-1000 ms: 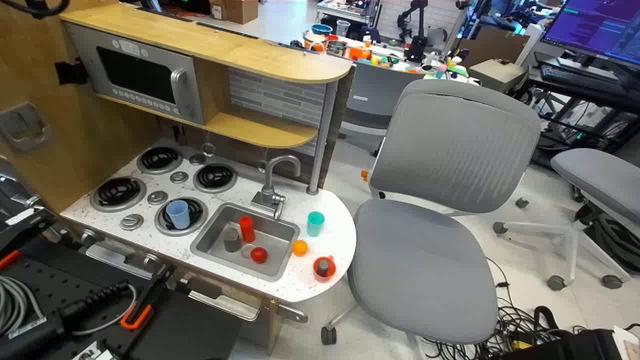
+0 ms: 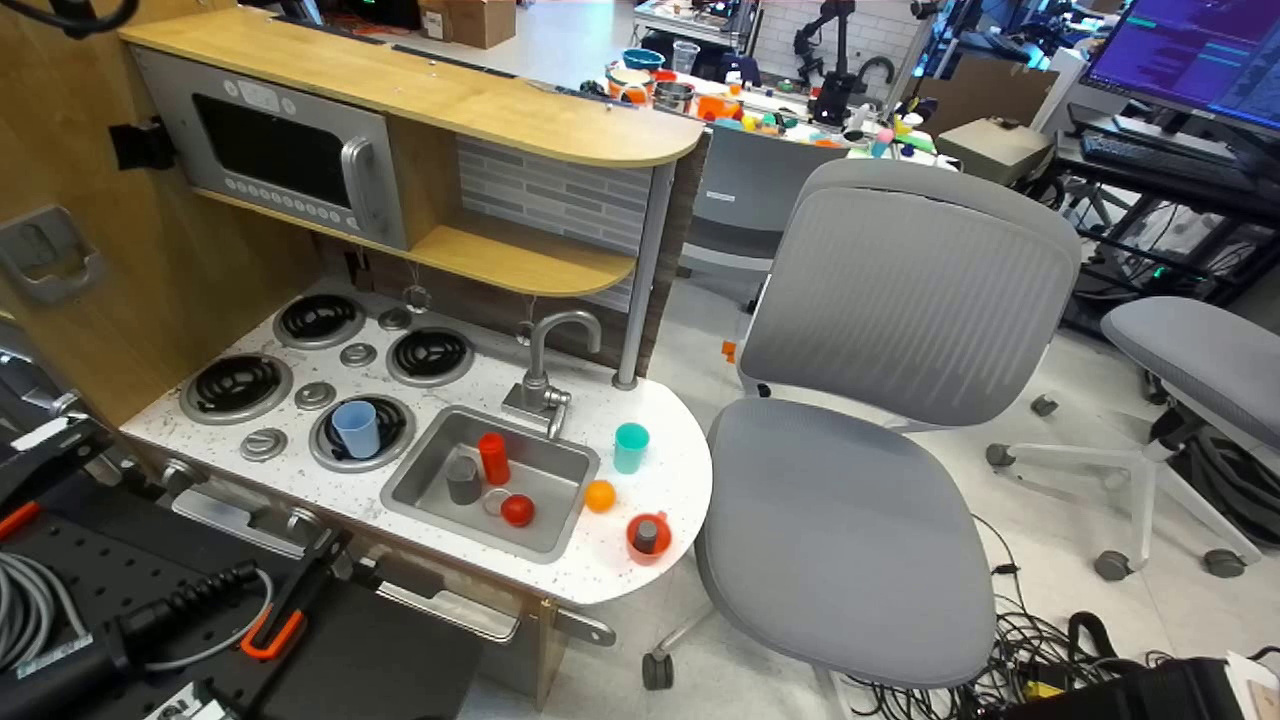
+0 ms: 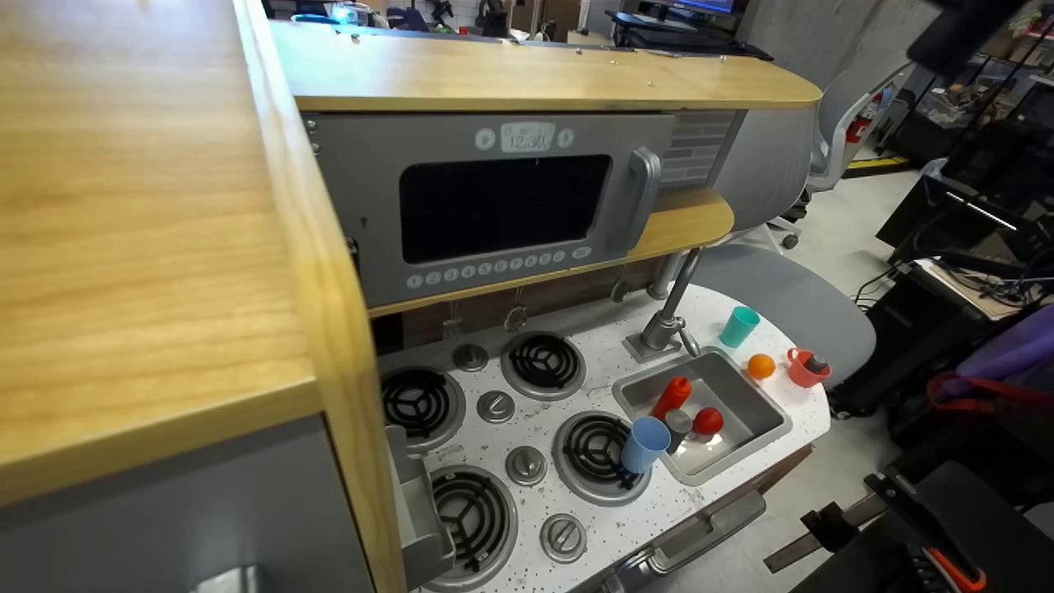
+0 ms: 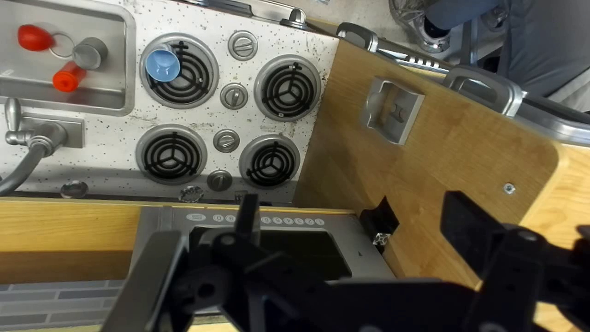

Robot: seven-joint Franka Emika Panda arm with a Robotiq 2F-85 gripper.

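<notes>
In the wrist view my gripper is open, its dark fingers (image 4: pixel 457 213) wide apart with nothing held between them. Past them show the microwave front and a wooden side panel. A blue cup (image 2: pixel 356 428) stands on the front burner closest to the sink. Inside the sink (image 2: pixel 546 540) are a red bottle (image 2: pixel 493 458), a grey cup (image 2: pixel 463 481) and a red ball-like item (image 2: pixel 517 510). On the rounded counter end sit a teal cup (image 2: pixel 630 448), an orange (image 2: pixel 600 496) and a red cup (image 2: pixel 639 553) with a dark item inside.
The closed microwave (image 3: pixel 504 212) hangs over the stove under a wooden top shelf (image 3: pixel 553 74). A curved faucet (image 2: pixel 540 360) rises behind the sink. Knobs lie between the burners; the other burners are bare. A grey chair (image 2: pixel 840 540) stands close to the counter's rounded end.
</notes>
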